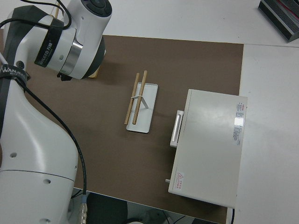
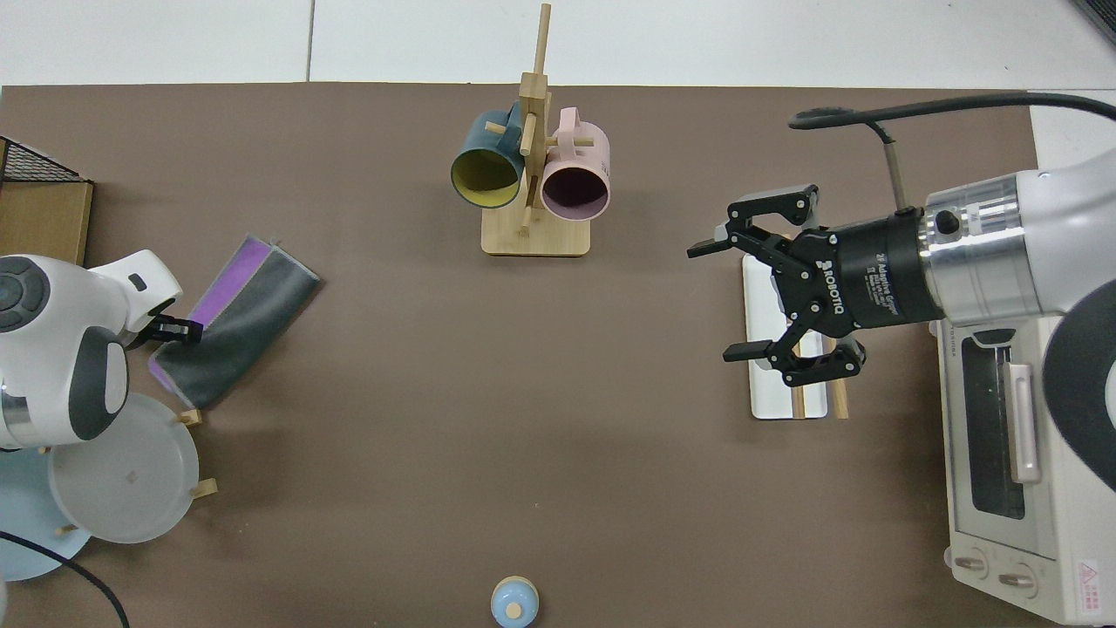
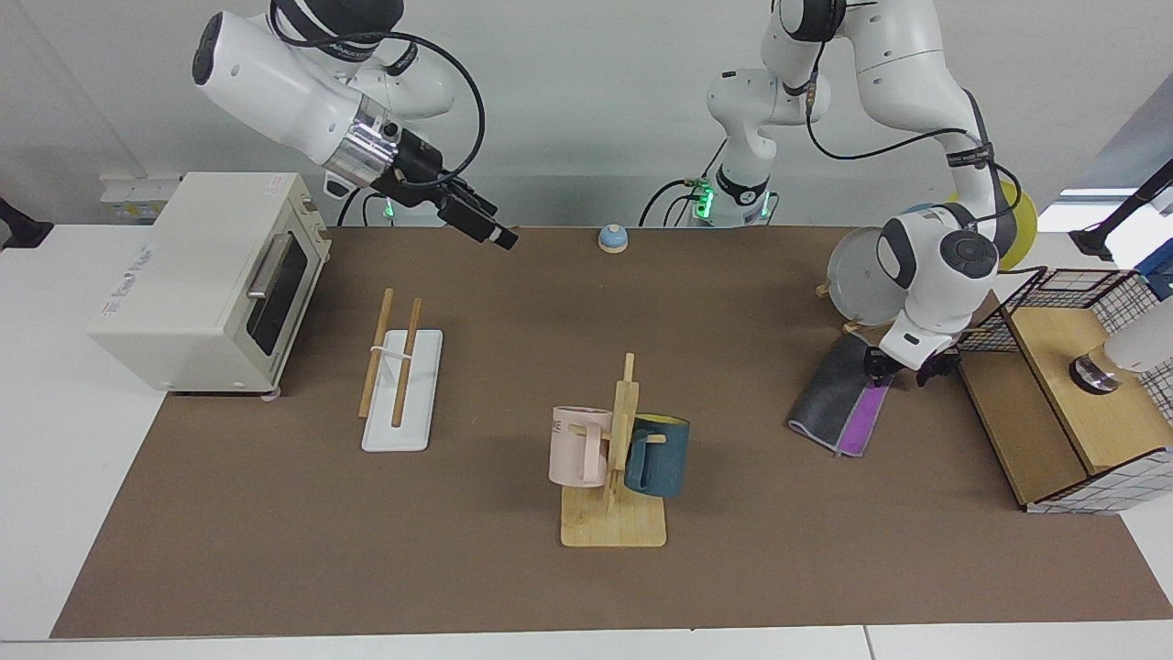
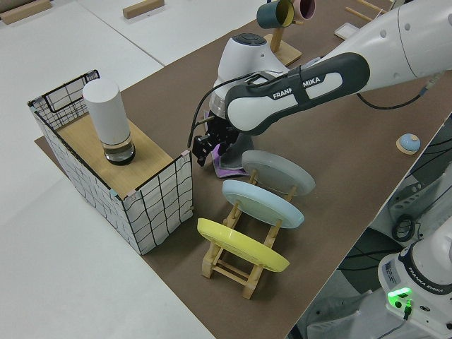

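Note:
In the top view a black two-finger gripper point(image 2: 711, 300) on the right-hand arm stands open over a white board with wooden rods point(image 2: 763, 393), nothing between its fingers. The other arm's gripper point(image 2: 178, 329) is low over a grey-and-purple cloth point(image 2: 235, 335) at the left; its fingers are mostly hidden by the arm, so their state is unclear. A blue mug point(image 2: 486, 167) and a pink mug point(image 2: 575, 183) hang on a wooden mug tree point(image 2: 534, 241). A small blue-capped round object point(image 2: 513, 602) lies near the front edge.
A white toaster oven point(image 3: 187, 297) stands at one end of the table. At the other end are a wire basket with wooden shelves point(image 4: 152, 212) and a rack of plates point(image 4: 240, 244). The middle of the brown mat point(image 2: 450, 398) is clear.

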